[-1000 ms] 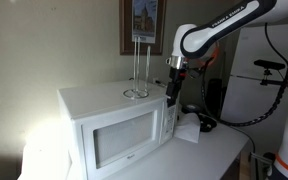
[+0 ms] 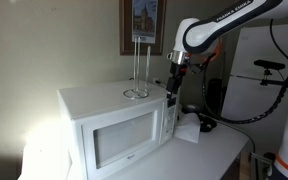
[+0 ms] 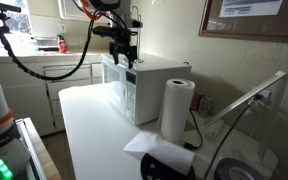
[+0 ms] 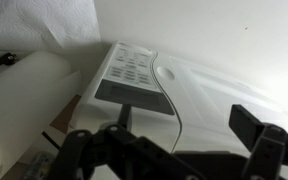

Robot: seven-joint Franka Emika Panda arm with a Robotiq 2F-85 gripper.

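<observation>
The white microwave stands on the counter with its door closed. Its keypad and dark display show in the wrist view, with the door to the right. My gripper is open, its two dark fingers wide apart and only the microwave's front seen behind the gap. From the side, the gripper hangs close to the microwave's upper front edge, near the control-panel end. Whether it touches the microwave cannot be told.
A paper towel roll stands beside the microwave. Near it lie a white sheet and a black pan. On the microwave's top is a silvery wire stand. Bare counter stretches in front.
Over the last second the arm has shifted slightly up in exterior view 1. It looks nearly still over the latter half. The microwave has not moved.
</observation>
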